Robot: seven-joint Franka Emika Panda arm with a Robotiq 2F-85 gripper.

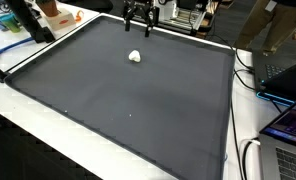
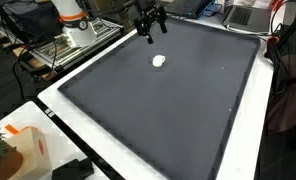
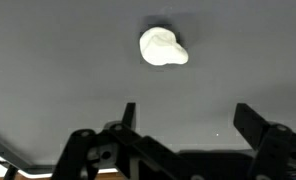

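A small white object (image 1: 135, 57) with a rounded body and a short stub lies alone on the dark grey table. Exterior view 2 has the same white object (image 2: 158, 61) toward the back of the tabletop. Seen from the wrist, the white object (image 3: 161, 46) is at the upper middle, ahead of the fingers and clear of them. My gripper stands open, nothing between its widely parted fingers. Over the table's far edge, the gripper (image 1: 138, 29) hangs above the surface, behind the white object.
The dark grey tabletop (image 1: 138, 105) is otherwise bare, with a pale frame around it. Laptops (image 2: 250, 17) stand beyond its edge. Orange and white items (image 2: 28, 147) sit off the near left corner.
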